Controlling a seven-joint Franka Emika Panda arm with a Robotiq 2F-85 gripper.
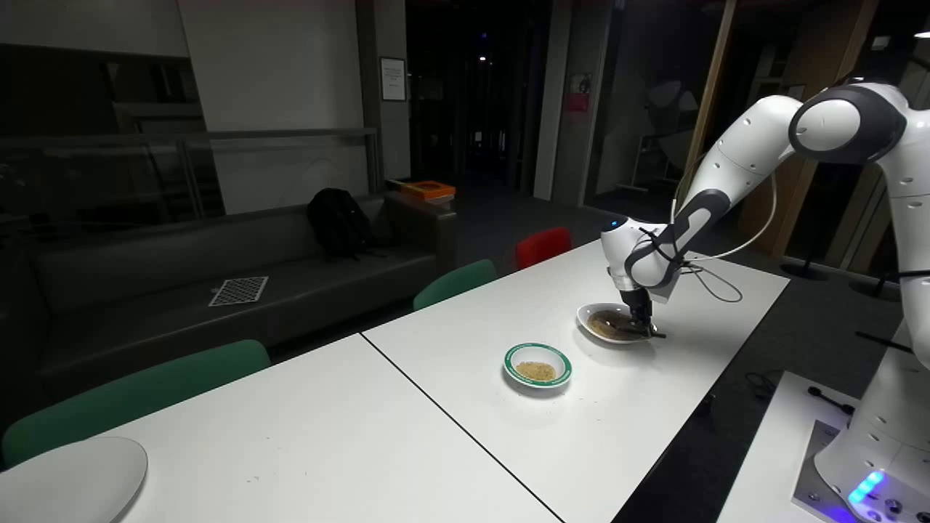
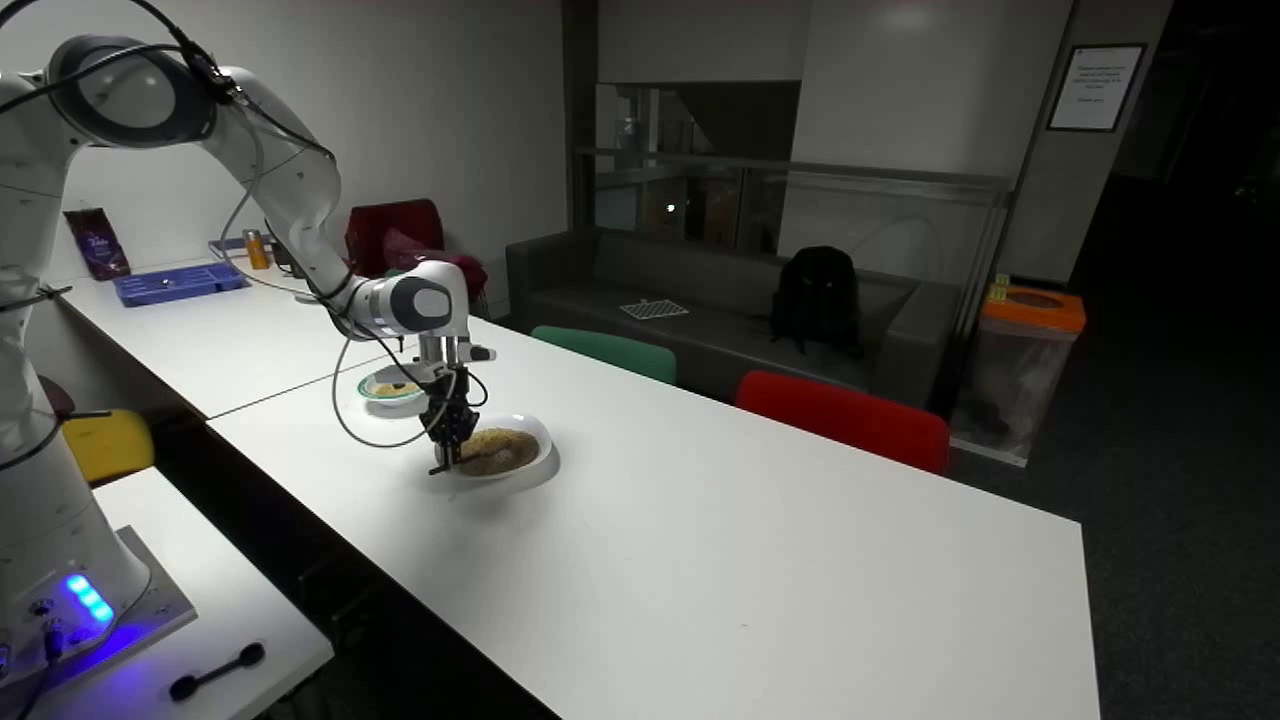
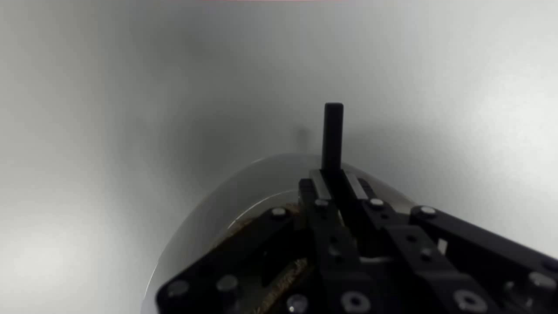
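A black utensil handle (image 3: 332, 133) runs between the fingers of my gripper, which is shut on it. Its end sticks out past the fingertips, over the rim of a white oval bowl (image 3: 204, 225). In exterior view 1 the gripper (image 1: 643, 324) is low at the right side of that bowl (image 1: 588, 313). Brown grain (image 2: 501, 450) lies in the bowl, as exterior view 2 shows. The utensil's far end is hard to make out against the grain. A smaller green-rimmed bowl (image 1: 564, 370) holds paler grain (image 1: 536, 371).
Much of the white table (image 1: 288, 418) is bare. A white plate (image 1: 78, 479) lies at its near left corner in exterior view 1. Chairs, one red (image 2: 840, 414) and others green, stand along the far edge. A cable (image 1: 728, 283) hangs by the wrist.
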